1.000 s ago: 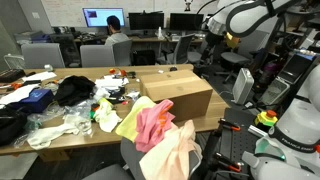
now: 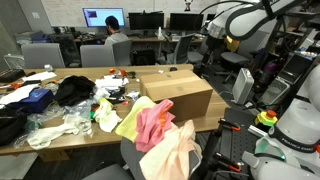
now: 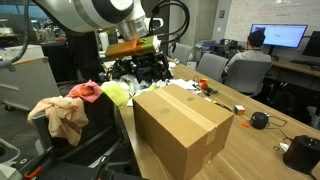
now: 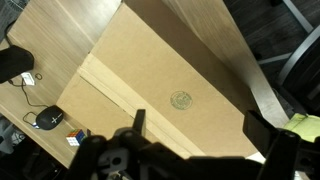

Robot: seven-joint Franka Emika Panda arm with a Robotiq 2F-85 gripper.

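A large closed cardboard box (image 2: pixel 178 95) stands on the wooden table in exterior view 1. Its taped top (image 4: pixel 170 90) fills the middle of the wrist view, with a small round stamp on it. My gripper is above the box, its dark fingers (image 4: pixel 138 122) spread wide and nothing between them. From exterior view 2, the gripper hangs behind and above the box (image 3: pixel 182 128). In front of the table, pink, yellow and peach cloths (image 2: pixel 172 155) are draped over a chair.
Clothes, bags and small items clutter the table's left half (image 2: pixel 75 95). A black mouse (image 4: pixel 48 118), a small colored cube (image 4: pixel 75 137) and a dark object (image 4: pixel 14 62) lie near the box. Someone (image 2: pixel 113 30) sits at the back by monitors.
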